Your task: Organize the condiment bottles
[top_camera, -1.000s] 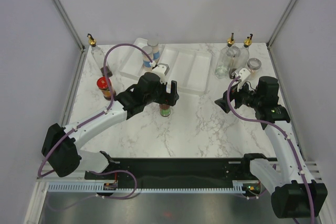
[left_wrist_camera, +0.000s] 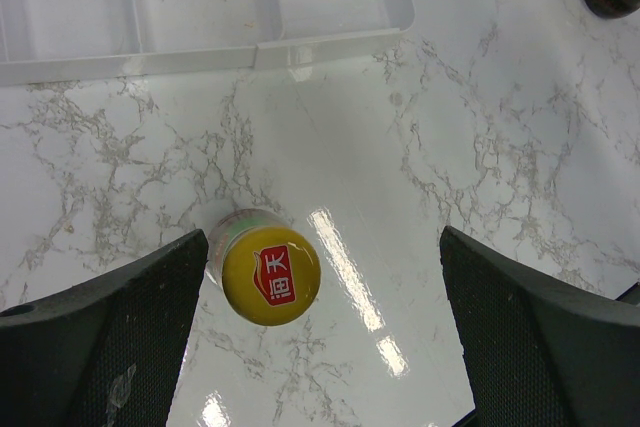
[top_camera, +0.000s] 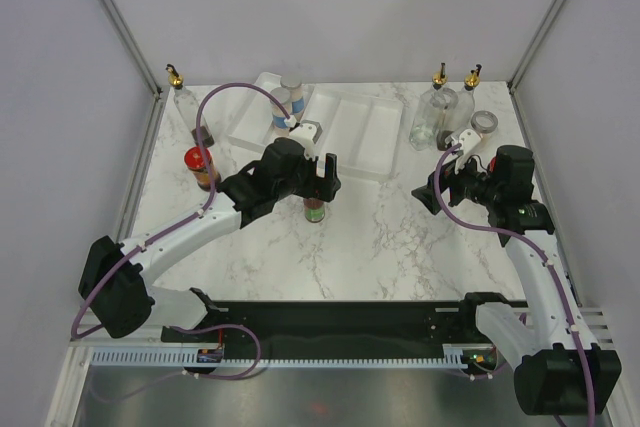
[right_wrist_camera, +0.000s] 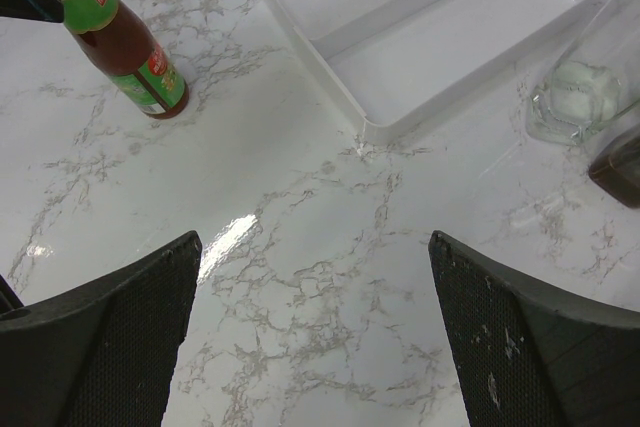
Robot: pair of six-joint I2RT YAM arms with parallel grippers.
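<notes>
My left gripper (top_camera: 325,179) is open over a sauce bottle (top_camera: 314,208); in the left wrist view its yellow cap (left_wrist_camera: 271,277) sits between the fingertips, below them. The right wrist view shows that bottle (right_wrist_camera: 150,77) upright with red sauce and green labels. My right gripper (top_camera: 435,192) stands open above bare marble, right of it. Glass bottles with gold spouts (top_camera: 431,115) and a lidded jar (top_camera: 484,122) stand at the back right. Another glass bottle (top_camera: 188,112) and a red-capped jar (top_camera: 198,162) are on the left. Two labelled containers (top_camera: 281,112) stand at the back middle.
A white divided tray (top_camera: 370,137) lies behind the sauce bottle, with a second tray (top_camera: 245,122) to its left at the back. The front middle of the marble table is clear. A red-topped item at the right is mostly hidden by my right arm.
My right gripper and arm have shifted very slightly to the right. My left arm and the bottles have not visibly moved.
</notes>
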